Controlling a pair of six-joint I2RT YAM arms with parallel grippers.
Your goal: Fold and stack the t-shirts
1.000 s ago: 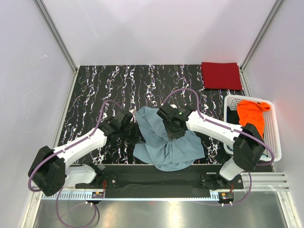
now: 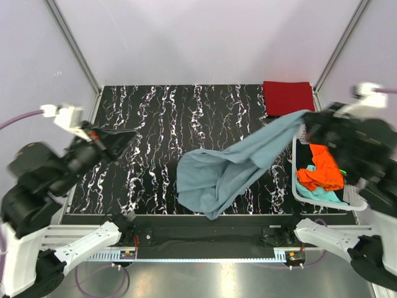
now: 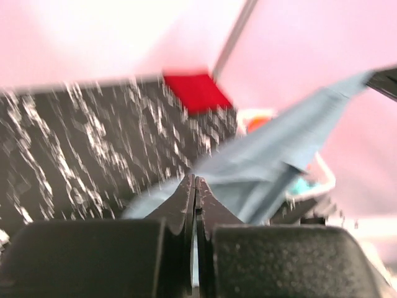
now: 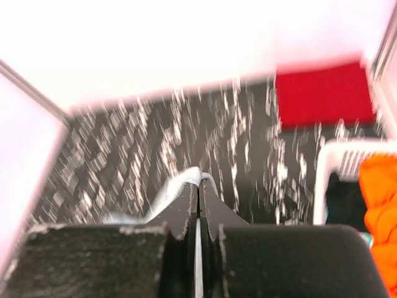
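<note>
The blue t-shirt [image 2: 217, 177] hangs stretched from the table up to my right gripper [image 2: 316, 124], which is raised on the right side and shut on a corner of the cloth. In the right wrist view, a fold of the blue cloth [image 4: 186, 180] comes out of the closed fingertips. My left gripper [image 2: 128, 138] is lifted at the left, well apart from the shirt. The left wrist view shows its tips [image 3: 193, 180] pressed together, with no cloth between them; the shirt lies beyond. A red folded cloth [image 2: 288, 98] rests flat at the table's far right corner.
A white basket [image 2: 296, 180] at the right holds an orange garment [image 2: 324, 169], a teal one and something dark; the right arm partly covers it. The black marbled table [image 2: 155, 115] is otherwise bare at the back and left.
Both arms have risen and swung apart. My right gripper has closed on the shirt and lifted it up to the right; the left has come away without cloth, and the shirt now hangs diagonally.
</note>
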